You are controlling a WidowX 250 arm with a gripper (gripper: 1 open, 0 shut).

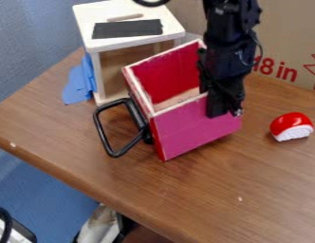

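Observation:
A pink-sided box [188, 130] with red inside and a cream rim stands on the wooden table, its black metal handle [107, 133] jutting to the left. My black gripper [225, 102] is at the box's right front corner, over the wall. Whether its fingers are closed on that wall is hard to make out. A red and white object [292, 126] lies to the right of the box.
A white wooden box [107, 66] with a dark panel on top stands behind, with blue cloth [75, 87] beside it. A cardboard sheet [282, 38] stands at the back. The front of the table [84, 180] is clear.

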